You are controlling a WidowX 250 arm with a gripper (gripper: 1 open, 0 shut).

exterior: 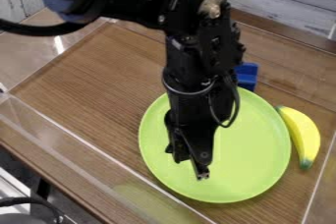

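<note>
My black gripper [187, 154] hangs low over a light green plate [250, 164], its tips above the plate's left middle. It looks shut, with nothing visible between its fingers. A yellow banana [302, 132] lies just right of the plate. A blue object [246, 75] sits behind the plate, partly hidden by my arm.
The wooden tray floor [85, 90] is clear to the left of the plate. Clear walls edge the front and left, and a white slatted surface stands at the back.
</note>
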